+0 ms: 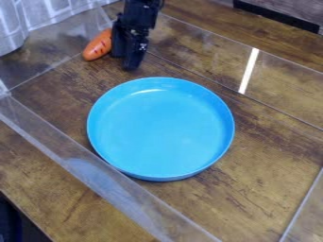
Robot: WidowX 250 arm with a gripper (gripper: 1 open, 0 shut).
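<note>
My gripper (130, 55) is a black shape at the top centre of the camera view, lowered beside an orange carrot-like object (98, 44) that lies to its left. The dark fingers overlap or sit against the right part of that object; I cannot tell whether they are open or shut. A large blue plate (161, 128) lies empty on the wooden table (76, 189), nearer than the gripper.
A clear plastic or foil-like sheet (23, 21) stands at the top left, and a transparent edge runs diagonally along the lower left. The table right of the plate is clear, with a white strip (248, 71) on it.
</note>
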